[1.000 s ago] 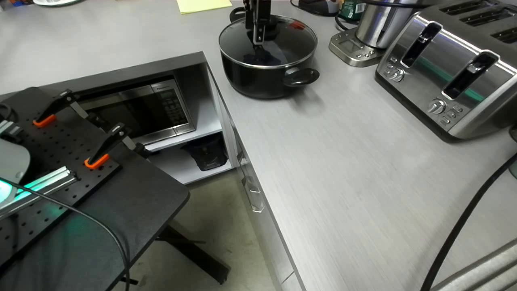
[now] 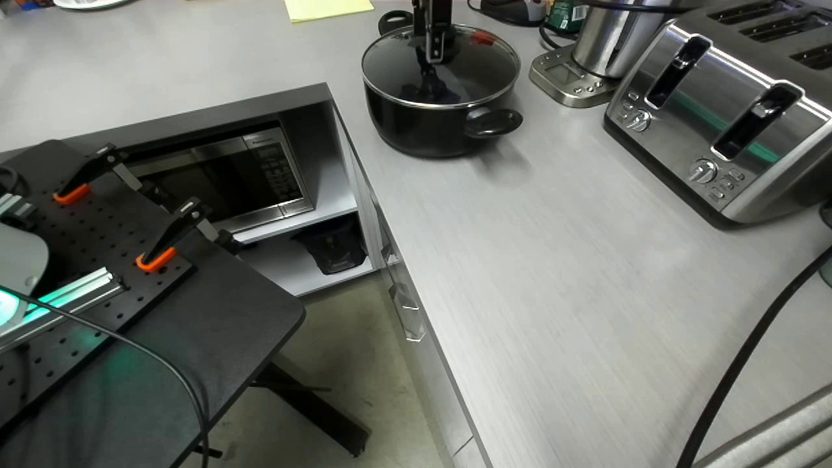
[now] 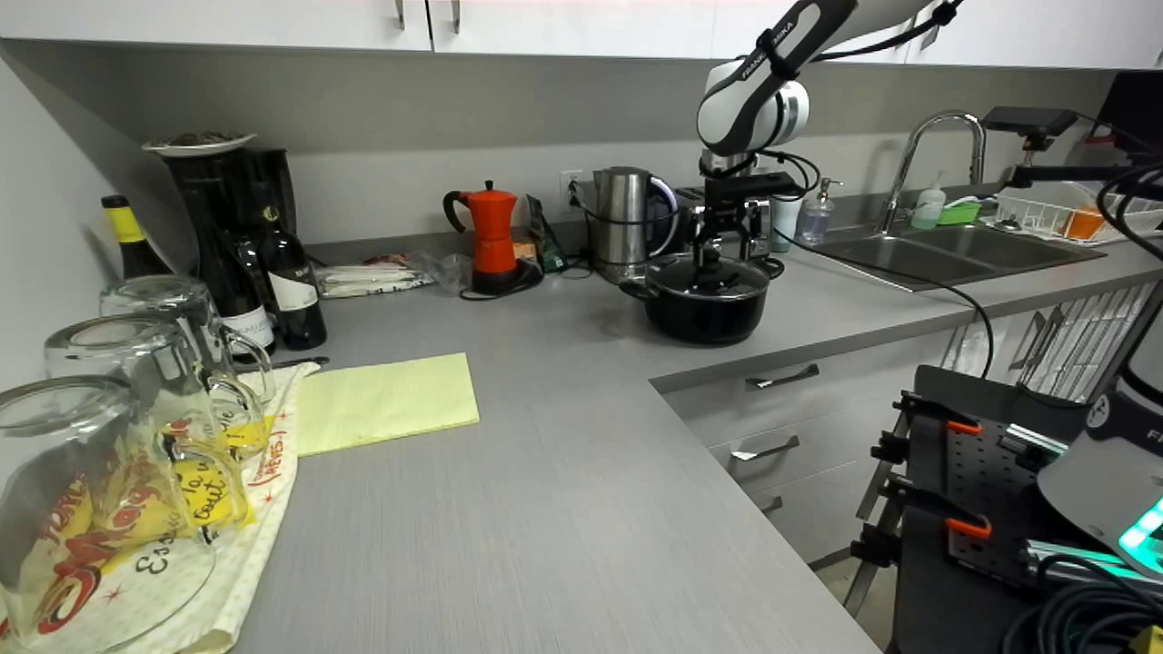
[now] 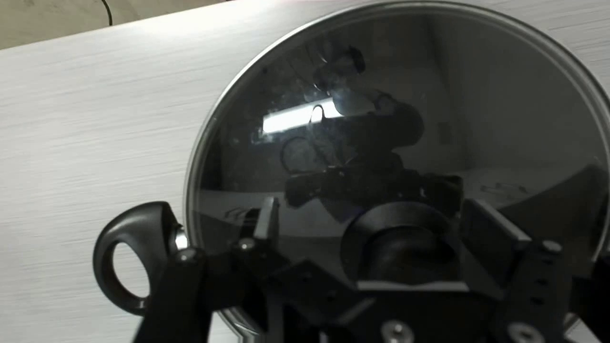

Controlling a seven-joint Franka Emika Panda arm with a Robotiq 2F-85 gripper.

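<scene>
A black pot point(image 2: 425, 129) with two side handles stands on the grey counter, its dark glass lid point(image 2: 476, 70) in place. In exterior view 2 the lid's black knob point(image 3: 710, 262) rises below my gripper point(image 3: 727, 238), which points straight down. Seen from the wrist, the gripper is open, with one finger point(image 4: 266, 220) left of the round knob point(image 4: 409, 251) and the other to its right. Gaps show on both sides, the left one wider. How deep the fingertips reach beside the knob is hard to tell.
A toaster point(image 2: 725, 117) and a steel kettle point(image 3: 627, 213) stand near the pot. A red moka pot point(image 3: 493, 234) is further left, and glass mugs point(image 3: 131, 436) sit near a yellow cloth point(image 3: 387, 403). The counter's front edge runs close to the pot; its middle is bare.
Both pot and gripper have shifted a little to the right in exterior view 1. The lid is still on the pot.
</scene>
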